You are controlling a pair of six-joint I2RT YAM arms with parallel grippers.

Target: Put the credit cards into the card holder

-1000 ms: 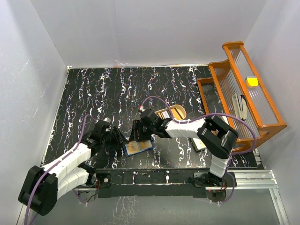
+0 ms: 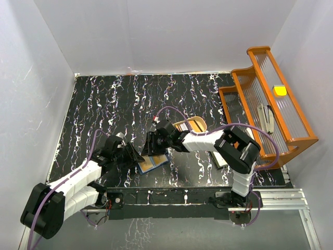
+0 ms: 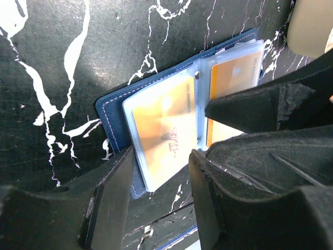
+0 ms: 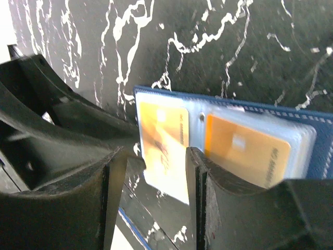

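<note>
The blue card holder [image 2: 153, 162] lies open on the marble table near the front, with orange-and-white cards in its clear sleeves [image 3: 163, 130] [image 4: 246, 151]. My left gripper is part open over the holder's left pocket, one fingertip at that pocket's outer edge and the other on or just over the card. My right gripper is open above the holder, its fingertips either side of the left card's lower part as seen in its wrist view. In each wrist view the other gripper's dark fingers reach over the holder.
A tan oval tray [image 2: 198, 121] with cards sits behind my right arm. A wooden rack [image 2: 304, 133] with a yellow block [image 2: 279, 90] stands at the right. The back and left of the table are clear.
My left gripper has shifted very slightly toward the front over the holder. The right arm looks nearly still.
</note>
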